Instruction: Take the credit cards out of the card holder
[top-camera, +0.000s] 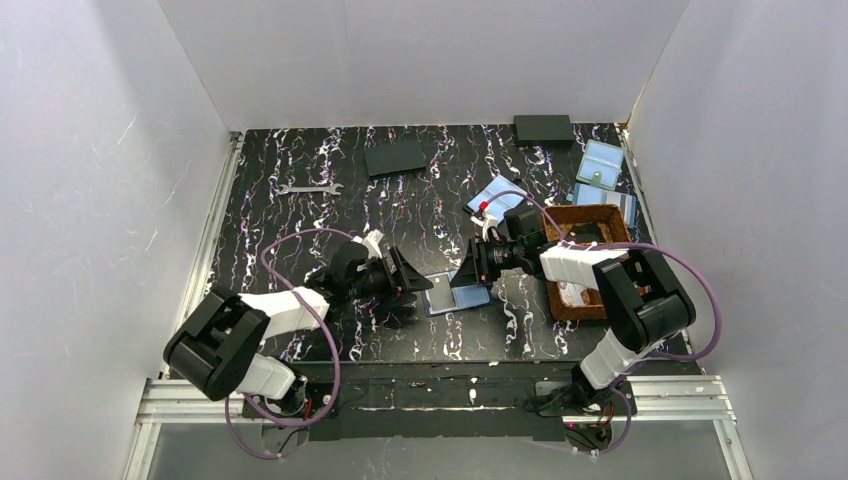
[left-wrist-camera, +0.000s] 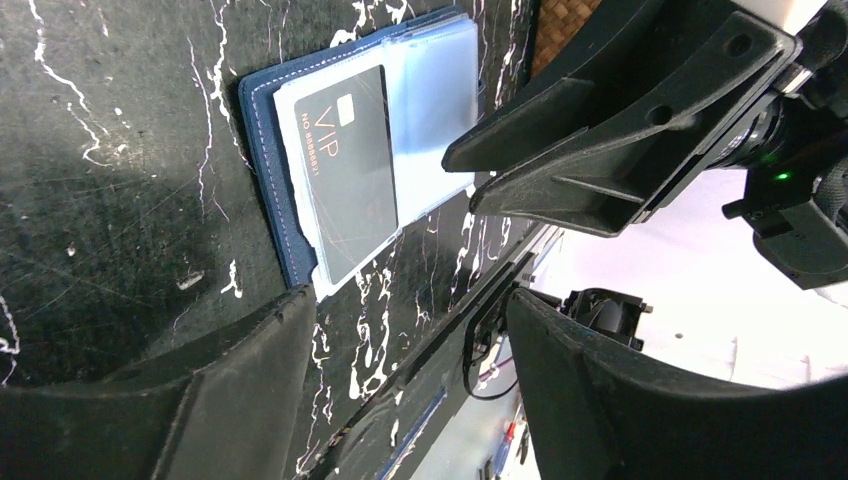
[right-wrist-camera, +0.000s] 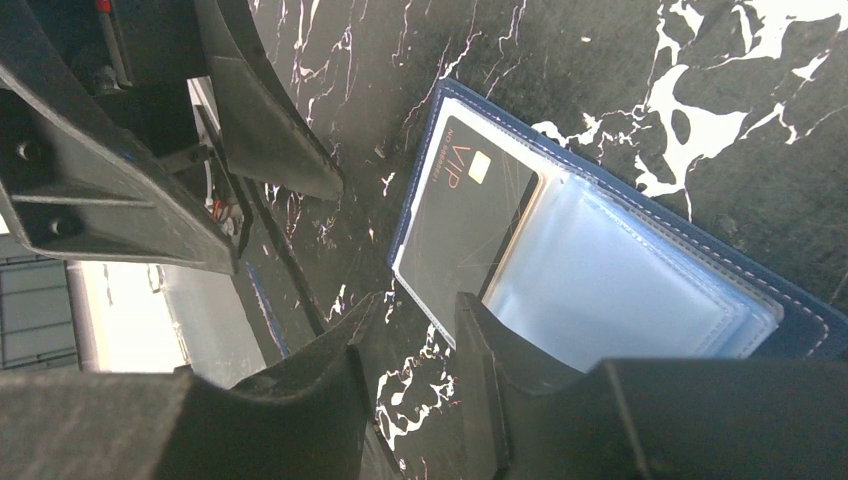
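Note:
An open blue card holder (top-camera: 470, 296) lies on the marble table between the grippers, with clear sleeves on its right half. A dark VIP card sits in it on the left side, also visible in the right wrist view (right-wrist-camera: 460, 220). My left gripper (top-camera: 405, 272) hovers just left of the holder, its fingers apart with nothing between them. My right gripper (top-camera: 475, 262) is over the holder's right half, its fingers part open and empty, above the sleeves.
A brown woven basket (top-camera: 565, 312) stands at the right. Blue cases (top-camera: 600, 165), dark slabs (top-camera: 395, 158) and a wrench (top-camera: 310, 189) lie toward the back. The table's centre and left are mostly clear.

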